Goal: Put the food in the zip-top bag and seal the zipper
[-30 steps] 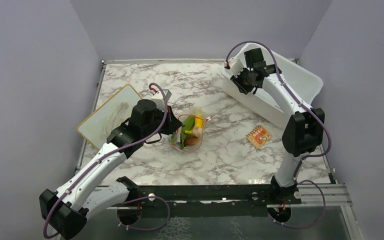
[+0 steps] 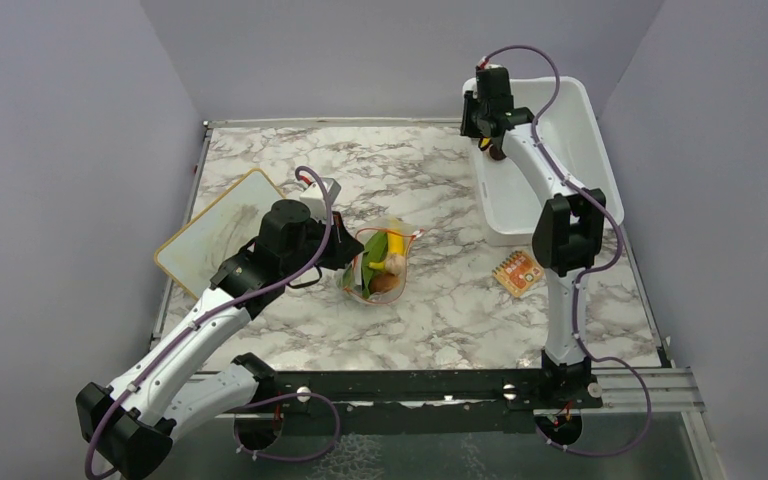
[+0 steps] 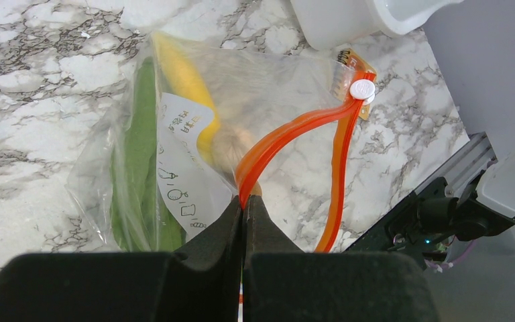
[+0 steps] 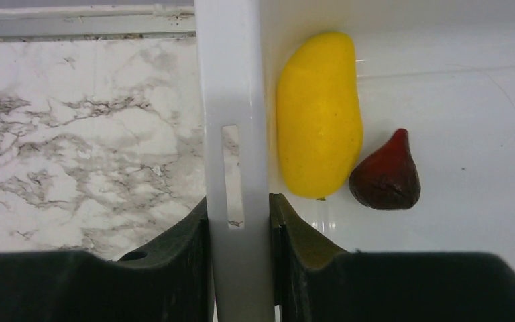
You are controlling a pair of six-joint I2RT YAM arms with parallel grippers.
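Note:
The clear zip top bag [image 2: 402, 285] stands mid-table with its mouth spread and orange zipper strip curved. Inside show a green item [image 3: 134, 154], a yellow one [image 3: 188, 80] and round brownish food. My left gripper is shut on one edge of its mouth. At the back right, my right gripper straddles the left wall of the white bin [image 4: 235, 80], one finger on each side; whether it clamps the wall I cannot tell. In the bin lie a yellow mango-like food [image 4: 318, 114] and a dark red, pointed one [image 4: 385, 174].
A white slider [image 3: 362, 89] sits at the zipper's far end. An orange patterned packet [image 2: 518, 272] lies in front of the bin. A white board [image 2: 215, 230] is at the left, partly under the left arm. Bare marble lies between bag and bin.
The bin, slanted before, now stands nearly straight along the right side. My right gripper moved toward the back, along with its wall. The left arm and bag stayed still.

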